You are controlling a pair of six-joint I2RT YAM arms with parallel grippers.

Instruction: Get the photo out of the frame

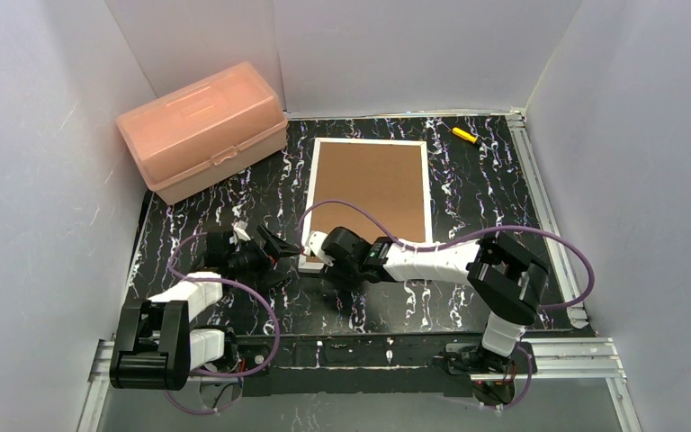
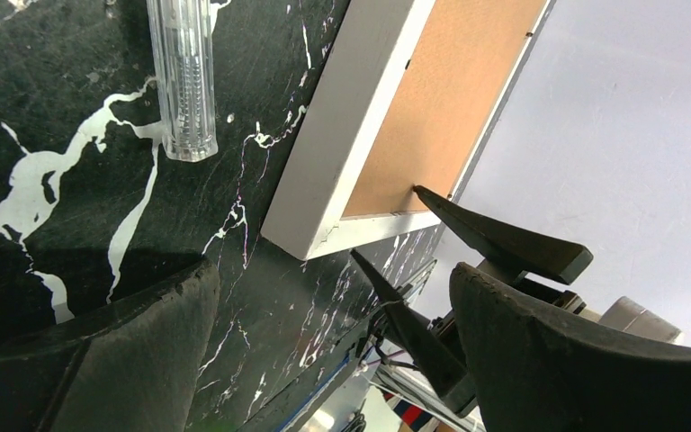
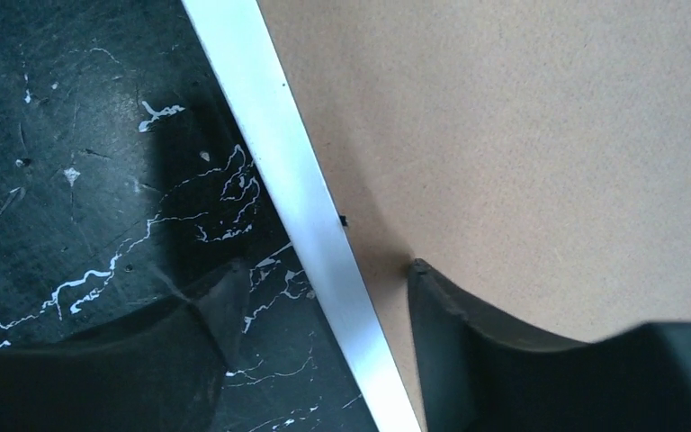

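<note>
A white-edged picture frame [image 1: 428, 180] lies with its brown backing board [image 1: 369, 184] facing up; no photo shows. At its near-left corner, my right gripper stands open, one finger over the backing and the other outside, with the white rim [image 3: 310, 211] between them. Neither finger visibly presses on it. My left gripper is open just left of that corner, nothing between its fingers. The left wrist view shows the frame's corner [image 2: 310, 211] beyond these fingers, the right gripper's dark fingers [image 2: 504, 243] straddling the near side.
A clear plastic handle [image 2: 183, 85] lies on the dark marbled table left of the frame. A pink box [image 1: 202, 130] stands at the back left, a yellow-handled tool [image 1: 464, 135] at the back right. The table right of the frame is free except for the yellow-handled tool.
</note>
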